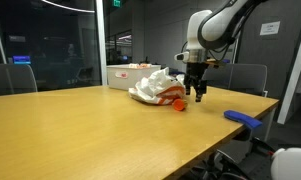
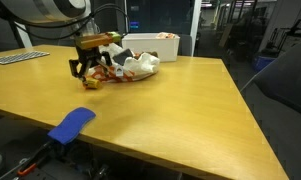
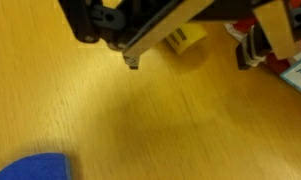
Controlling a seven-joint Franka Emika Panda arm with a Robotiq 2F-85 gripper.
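My gripper (image 1: 193, 96) stands open low over the right part of the wooden table. In the wrist view its two fingers (image 3: 158, 28) are wide apart. A small yellow object (image 3: 187, 37) lies on the table beneath the gripper, partly covered by the left finger. From the second exterior view this yellow-orange object (image 2: 91, 84) appears just below the fingertips. An orange-red round piece (image 1: 179, 105) shows beside the gripper in the first exterior view; whether it belongs to the yellow object I cannot tell.
A crumpled white bag with red patches (image 1: 158, 89) lies close beside the gripper. Behind it stands a white box (image 1: 130, 76). A blue flat object (image 2: 72, 125) rests by the table edge near the robot base. The table (image 1: 80, 130) is otherwise largely clear.
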